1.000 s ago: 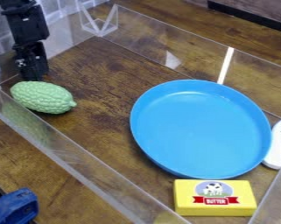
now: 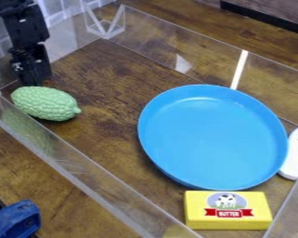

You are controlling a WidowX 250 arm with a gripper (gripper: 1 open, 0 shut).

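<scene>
The black gripper [image 2: 30,67] is at the upper left, inside the clear-walled enclosure, low over the wooden surface [image 2: 108,88] and just above and behind a green bumpy vegetable toy [image 2: 45,104]. The toy lies on its side. The gripper's fingertips are small and dark, and nothing shows held between them. A large empty blue plate [image 2: 213,135] fills the middle right.
A yellow butter box [image 2: 228,218] lies at the front right, and a white utensil [image 2: 295,153] at the right edge by the plate. A blue object [image 2: 12,220] sits at the bottom left. Clear walls surround the area; the upper middle is bare wood.
</scene>
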